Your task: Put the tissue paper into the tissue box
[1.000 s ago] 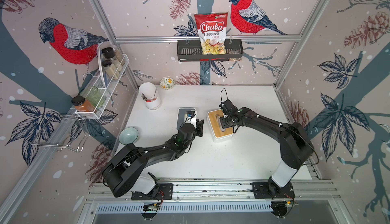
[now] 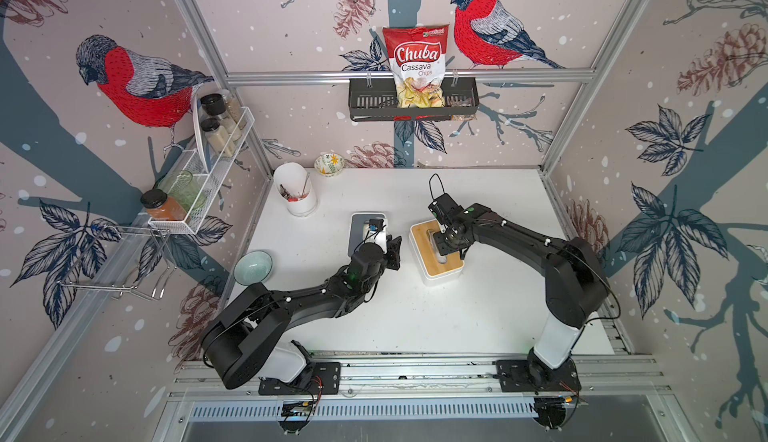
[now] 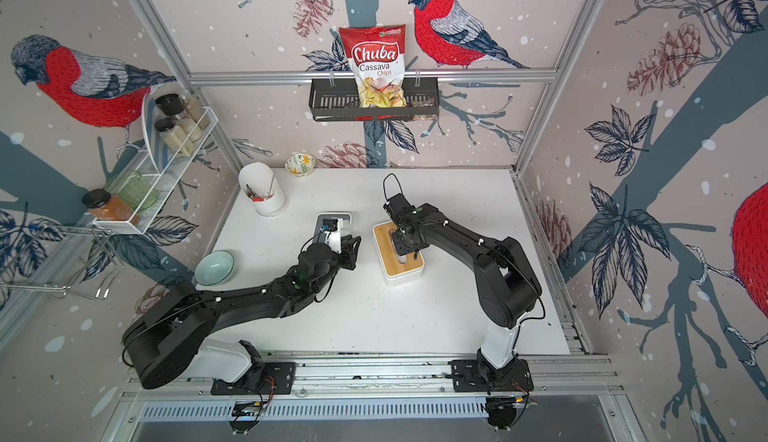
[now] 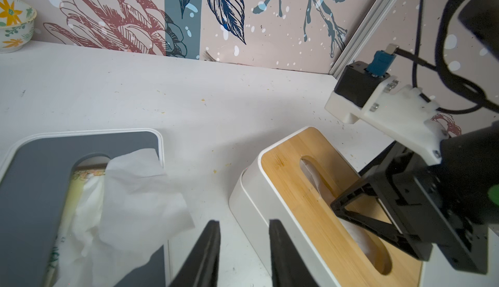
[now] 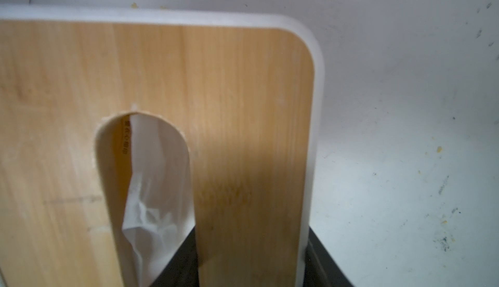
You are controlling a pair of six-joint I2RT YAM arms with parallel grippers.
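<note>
A white tissue box (image 4: pixel 250 196) stands right of the table's middle, its wooden lid (image 4: pixel 288 167) pierced by a long slot. White tissue paper (image 5: pixel 156 198) shows inside that slot, beside a yellow strip. My right gripper is shut on the lid's wooden side strip, one finger in the slot and the other past the outer edge. My left gripper hangs left of this box, fingers apart with nothing between them. Further left lies a dark grey slotted panel (image 4: pixel 41 183) with a white rim; crumpled white tissue (image 4: pixel 137 203) pokes from its slot.
At the back left stand a white container (image 2: pixel 295 189) with utensils and a patterned bowl (image 2: pixel 329 164). A pale green bowl (image 2: pixel 253 267) sits at the left edge. The table's front middle and back right are clear.
The wooden-topped box has shifted slightly toward the front right. My right arm has moved a little, its wrist now slightly further left. The left arm looks unmoved.
</note>
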